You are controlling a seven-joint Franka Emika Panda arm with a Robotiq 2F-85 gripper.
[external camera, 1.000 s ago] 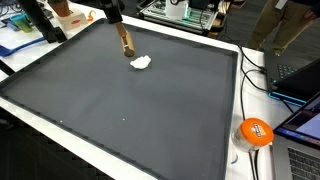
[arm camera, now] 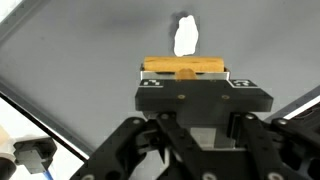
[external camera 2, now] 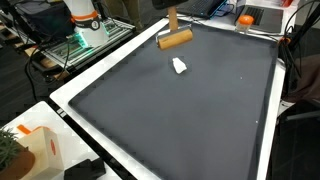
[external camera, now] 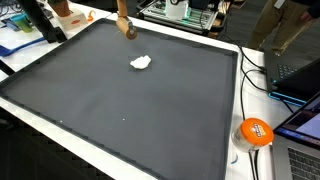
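A wooden mallet-shaped tool [external camera 2: 175,39], with a thick light-brown head and a short handle, hangs head down above the grey board [external camera 2: 165,115]. My gripper is shut on its handle, and in the wrist view the head shows as a wooden bar just beyond the fingers. In exterior view 1 only the tool [external camera: 126,27] shows; the gripper is cut off at the top. A small crumpled white piece [external camera: 141,62] lies on the board close to the tool, apart from it in every view.
An orange-topped round container [external camera: 253,134] stands beside the board on the white table, near the laptops [external camera: 296,160]. Cables run along that side. Most of the board is bare. Assorted items [external camera: 20,30] crowd the far left corner.
The wooden tool moved up in exterior view 1, still in my gripper. The white piece has stayed put.
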